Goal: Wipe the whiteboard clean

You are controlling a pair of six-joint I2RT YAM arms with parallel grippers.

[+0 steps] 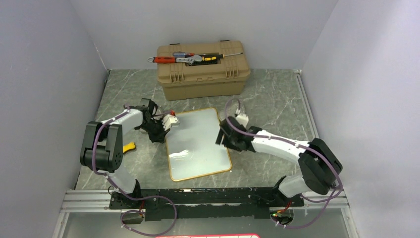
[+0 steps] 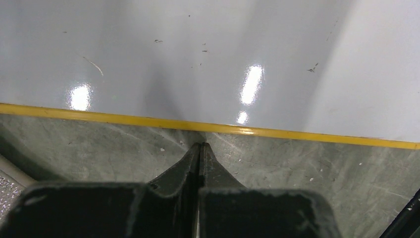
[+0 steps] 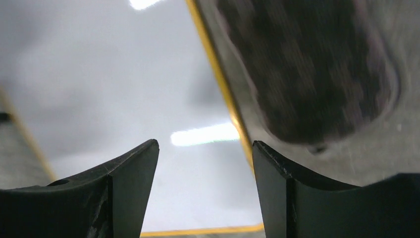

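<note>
The whiteboard (image 1: 195,144), white with a yellow rim, lies flat in the middle of the table. A few small dark specks and a thin pale streak show on its surface (image 2: 208,64) in the left wrist view. My left gripper is shut beside the board's left rim, nothing visible between its fingertips. Over the board's right side, my right gripper is open and empty, its view blurred. A dark, rounded rectangular pad (image 3: 312,69) with a pale edge lies just beyond the right rim; the right arm hides it from the top view.
A tan toolbox (image 1: 205,84) with tools on its lid stands behind the board. A yellow object (image 1: 129,147) lies on the left, partly behind the left arm. The table's right rear area is clear.
</note>
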